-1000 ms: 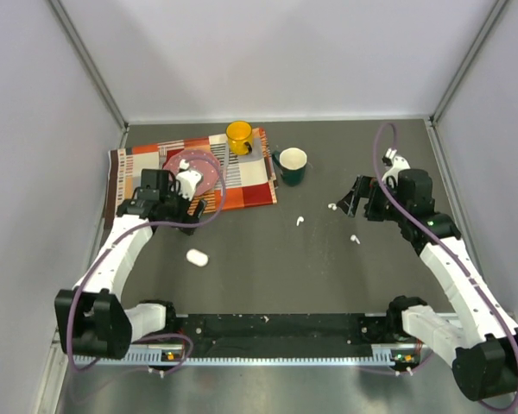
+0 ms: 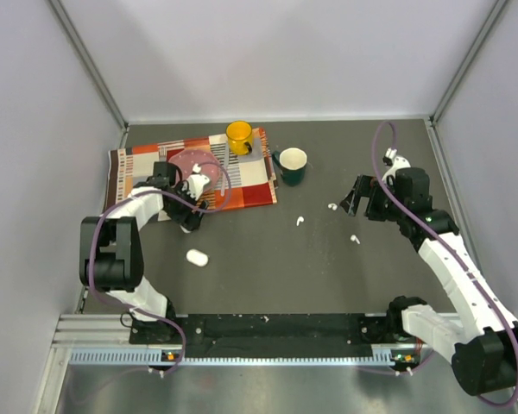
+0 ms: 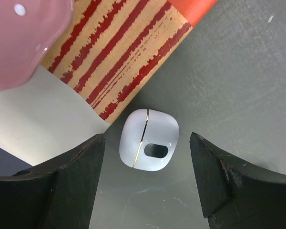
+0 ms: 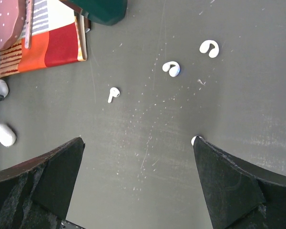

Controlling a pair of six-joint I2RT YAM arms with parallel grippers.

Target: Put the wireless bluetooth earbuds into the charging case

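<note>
A white charging case [image 3: 149, 140] with a gold seam and dark oval lies between the open fingers of my left gripper, beside the striped mat's corner. A second white case [image 2: 197, 257] lies below it in the top view. Small white earbuds are scattered mid-table in the right wrist view: a stemmed one [image 4: 114, 93] and curved ones [image 4: 171, 68] [image 4: 209, 48]; another is partly hidden by a finger. My right gripper [image 2: 356, 197] is open and empty above the table's right side.
A pink plate [image 2: 190, 159] and yellow mug [image 2: 239, 134] rest on the striped mat [image 2: 250, 194] at the back left. A green mug [image 2: 293, 168] stands right of it. The front middle of the table is clear.
The left arm has shifted and its elbow has risen toward the back, with the gripper lingering near the mat's front edge. The right arm shows no visible movement.
</note>
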